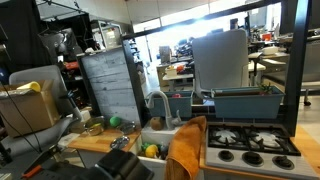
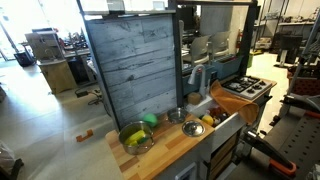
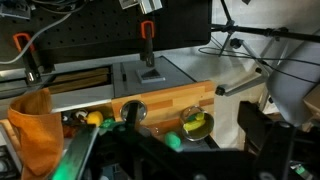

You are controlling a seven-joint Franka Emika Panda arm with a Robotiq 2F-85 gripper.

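Observation:
In the wrist view my gripper is open, its dark fingers (image 3: 124,142) wide apart with nothing held between them. Beyond them, well below, a metal pot (image 3: 197,126) with something yellow inside rests on the wooden counter. A green object (image 3: 172,140) lies beside that pot. In exterior view 2 the same pot (image 2: 138,138) stands at the counter's near left, with a small metal bowl (image 2: 177,115) and a shiny round lid or dish (image 2: 193,129) farther right. An orange cloth (image 1: 186,150) drapes over the sink's right side and down the front.
The sink (image 1: 152,137) holds several colourful items under a tall faucet (image 1: 160,100). Right of it is a stove (image 1: 250,158) with bare burners. A grey plank wall (image 2: 135,75) bounds the counter's back. Part of the wooden counter (image 2: 165,158) is bare.

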